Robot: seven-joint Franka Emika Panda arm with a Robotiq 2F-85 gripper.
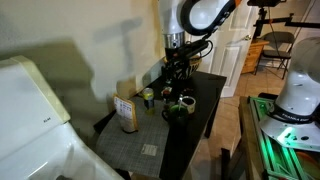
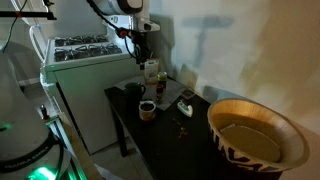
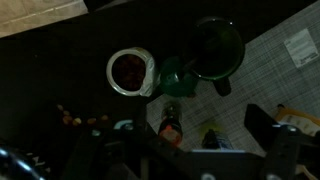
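Observation:
My gripper [image 1: 181,72] hangs over the dark table, open, its fingers apart at the lower edge of the wrist view [image 3: 195,132] with nothing held between them. Below it, in the wrist view, a white-rimmed mug [image 3: 130,72] with dark red contents stands beside a dark green pitcher-like mug [image 3: 217,50]. A smaller green shape [image 3: 178,78] lies between the two. Two bottles or jars, one reddish [image 3: 171,122] and one yellowish [image 3: 211,133], show near the fingers. Exterior view 2 shows the white mug [image 2: 147,111] and the dark mug [image 2: 133,91] close together.
A large tan bowl [image 2: 260,140] takes up the table's far end. A grey mat [image 1: 130,147] covers the near end, with an upright box [image 1: 125,114] on it. The stove [image 2: 90,60] and wall bound the table.

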